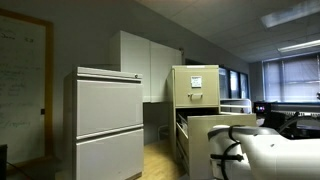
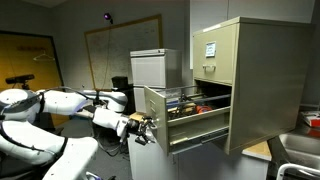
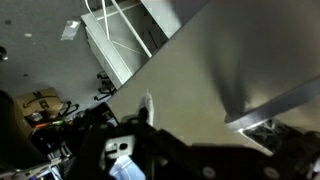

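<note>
A beige filing cabinet [image 2: 268, 85] stands with one drawer [image 2: 195, 128] pulled well out; files and other items show inside it. Close to the drawer's front panel [image 2: 156, 117], on its outer side, is my gripper [image 2: 138, 131]. It looks open, with nothing seen between its fingers. In the wrist view, the drawer's metal handle [image 3: 275, 105] lies to the right, and dark gripper parts fill the lower middle. Whether the gripper touches the panel I cannot tell. The arm [image 1: 285, 157] hides the drawer's lower front in exterior view 1.
The cabinet's upper drawer [image 1: 196, 86] is closed. A white cabinet [image 1: 108, 120] stands to the left, with wall cupboards [image 1: 145, 60] behind. A counter with a metal sink is at the right edge in exterior view 2. Bare wooden countertop shows between the cabinets.
</note>
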